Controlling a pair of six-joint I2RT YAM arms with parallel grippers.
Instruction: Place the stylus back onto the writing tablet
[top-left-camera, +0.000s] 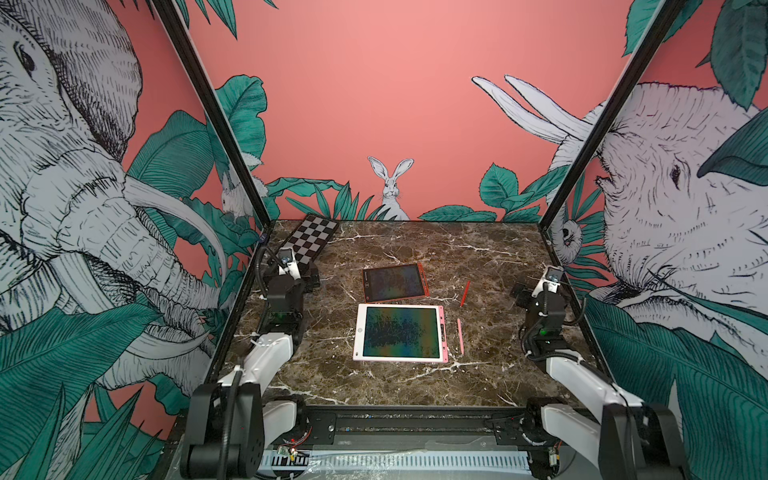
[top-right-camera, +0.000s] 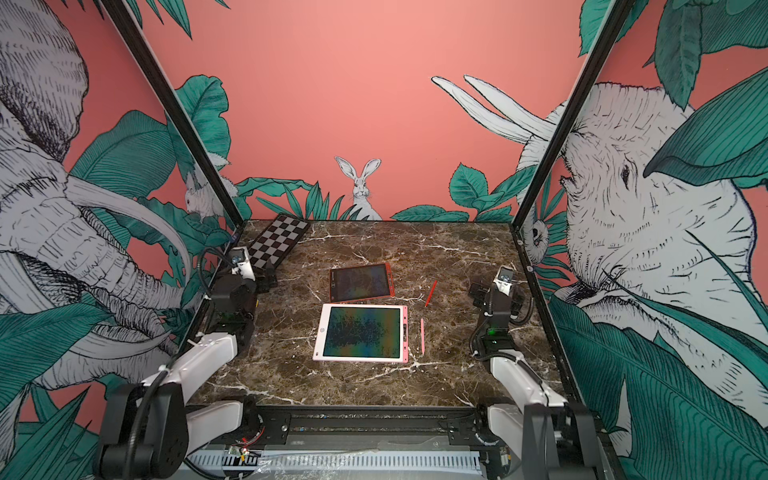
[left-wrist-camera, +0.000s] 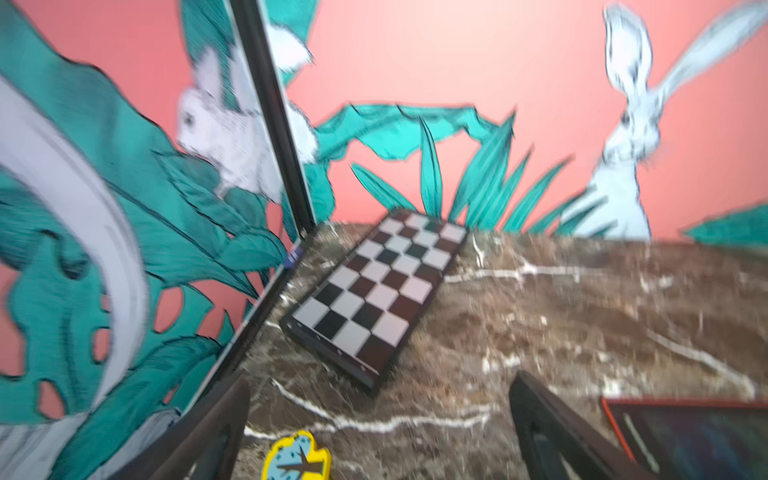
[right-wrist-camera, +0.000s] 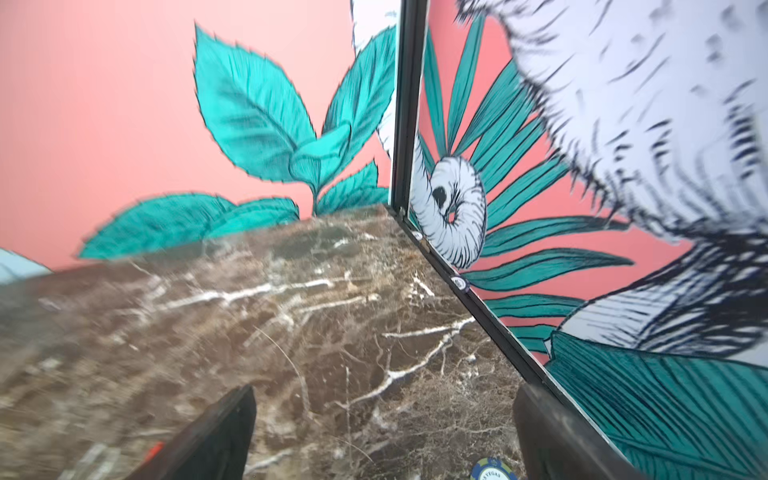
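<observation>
Near the middle of the table lies a white tablet (top-left-camera: 359, 334) with a dark screen and a pink right edge. A pink stylus (top-left-camera: 460, 337) rests on the table just right of that edge, apart from it. Behind it is a smaller dark tablet (top-left-camera: 393, 282) with a red right edge, and a red stylus (top-left-camera: 465, 293) lies on the table to its right. My left gripper stands open at the table's left side, nothing between its fingers. On the right side, my right gripper is also open and empty, well apart from both styluses.
A black-and-white checkered board (top-left-camera: 311, 238) occupies the back left corner. A yellow and blue piece (left-wrist-camera: 297, 457) shows low in the left wrist view, and a round chip (right-wrist-camera: 492, 470) low in the right wrist view. Bare marble (top-right-camera: 448, 248) stretches across the back right.
</observation>
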